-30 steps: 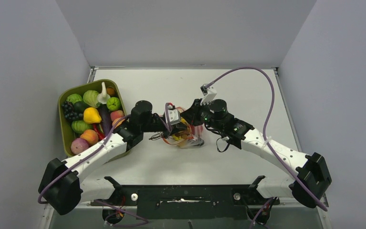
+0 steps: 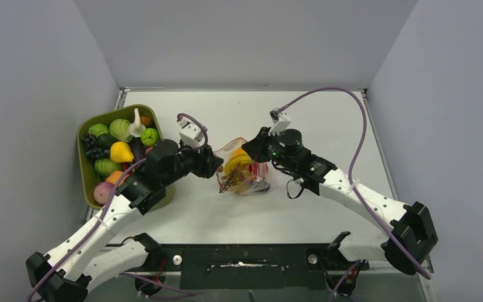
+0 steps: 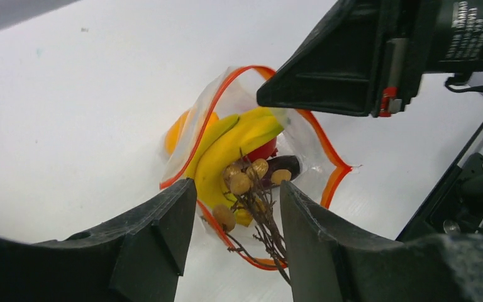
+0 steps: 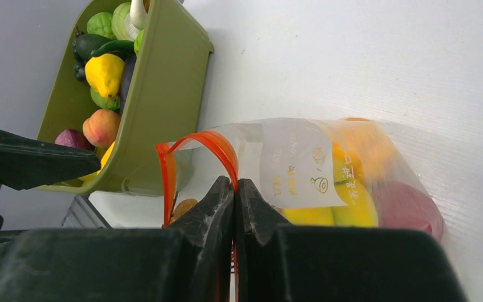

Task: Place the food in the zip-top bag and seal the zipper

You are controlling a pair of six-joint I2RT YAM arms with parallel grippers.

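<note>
The clear zip bag (image 3: 305, 148) lies on the table with its orange-edged mouth gaping toward my left arm. Inside are bananas (image 3: 226, 154), an orange item, something red, a dark item and a bunch of small brown fruits (image 3: 240, 183). The bunch's twigs (image 3: 265, 228) stick out over the lower lip of the mouth. My left gripper is open before the mouth, its fingers apart on either side of the twigs and gripping nothing. My right gripper is shut on the bag's upper orange rim (image 4: 217, 143), holding it raised.
A green bin (image 2: 85, 179) full of fruit and vegetables stands at the left, partly under my left arm. The white table (image 2: 226, 220) is bare in front of the bag and behind it.
My left gripper has drawn back left from the bag mouth, and the twigged bunch now rests in the mouth, free of it. The right arm has barely moved.
</note>
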